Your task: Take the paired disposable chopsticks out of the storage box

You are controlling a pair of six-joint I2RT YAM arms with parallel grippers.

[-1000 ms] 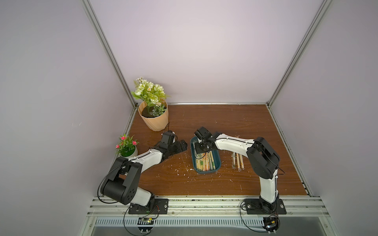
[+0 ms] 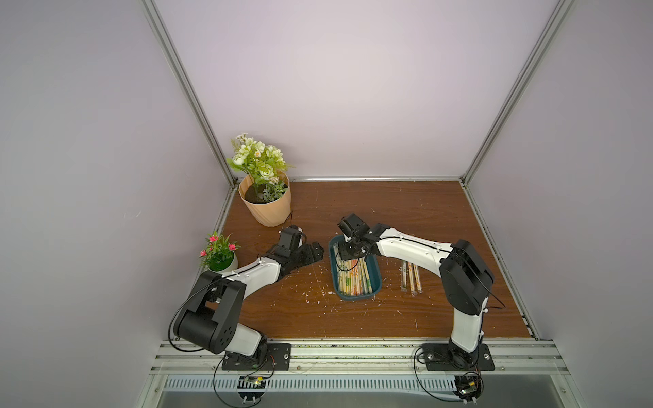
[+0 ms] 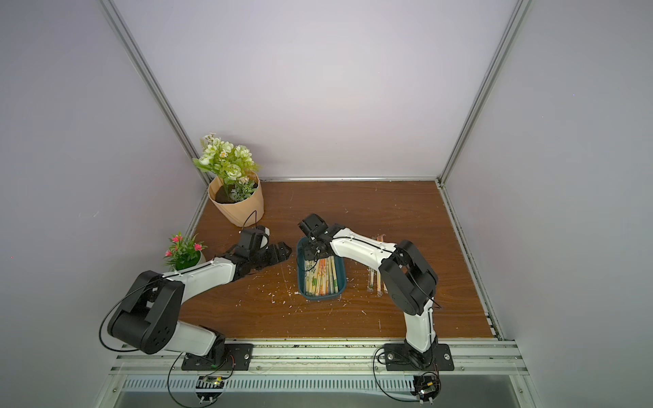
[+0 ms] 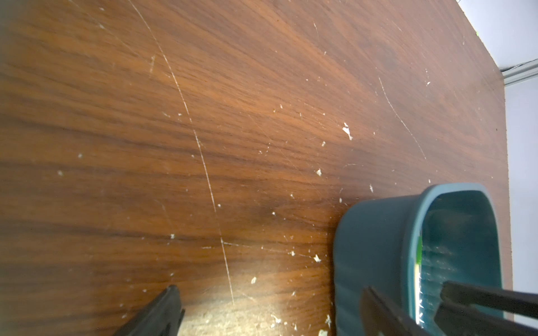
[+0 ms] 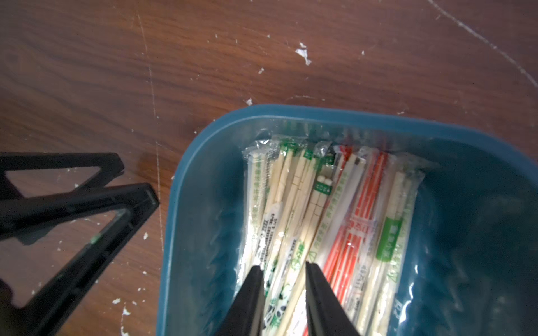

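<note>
A teal storage box stands mid-table, full of paper- and plastic-wrapped chopsticks lying lengthwise. My right gripper hangs over the box, its fingertips over the chopsticks, open with a narrow gap, holding nothing that shows. My left gripper is just left of the box, open and empty; in the left wrist view the box is at the lower right beside its fingers.
Loose chopstick pairs lie right of the box, partly behind the right arm. A tall flower pot stands at back left, a small flower plant at left. The back of the table is mostly clear.
The right arm has shifted slightly to the right and back over the box. The left arm has not moved.
</note>
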